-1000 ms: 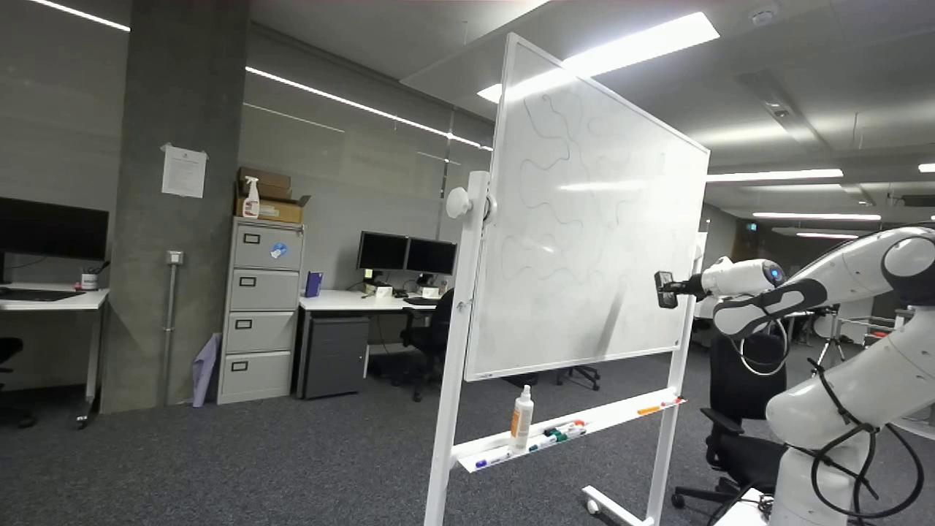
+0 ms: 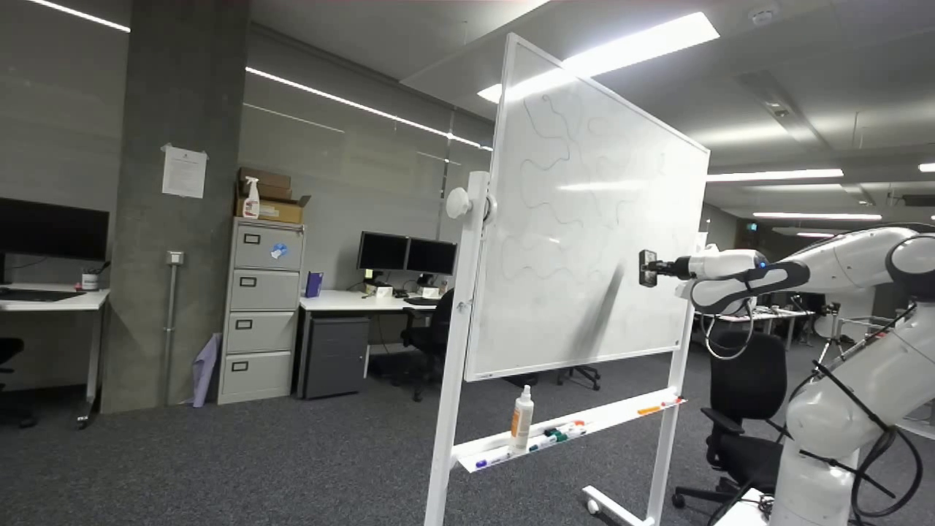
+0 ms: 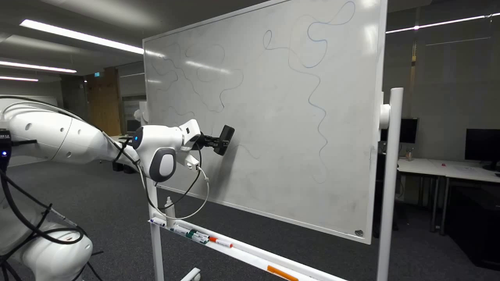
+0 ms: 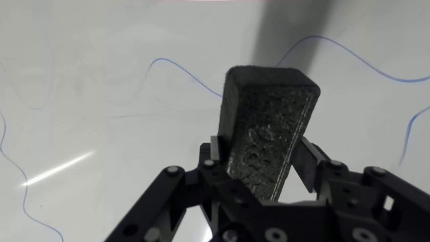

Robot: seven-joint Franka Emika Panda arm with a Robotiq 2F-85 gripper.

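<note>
My gripper is shut on a black block-shaped eraser (image 4: 274, 121), one finger on each side of it. In exterior view 2 the eraser (image 3: 224, 140) is tilted and held in front of the whiteboard (image 3: 276, 136); whether it touches the surface I cannot tell. Seen in exterior view 1, the gripper (image 2: 659, 268) is at the board's right half, below mid-height. Thin blue wavy lines cover parts of the board, and in the wrist view one blue line runs behind the eraser on both sides. A dark shadow falls on the board below the eraser in both exterior views.
Below the board, a tray (image 2: 605, 418) holds a white spray bottle (image 2: 521, 421), several markers and an orange item (image 3: 282, 273). A black office chair (image 2: 746, 386) stands near the arm's base. The space directly in front of the board is otherwise clear.
My gripper with the eraser has moved up and to the left in exterior view 1, nearer the board. The drawn lines look the same there.
</note>
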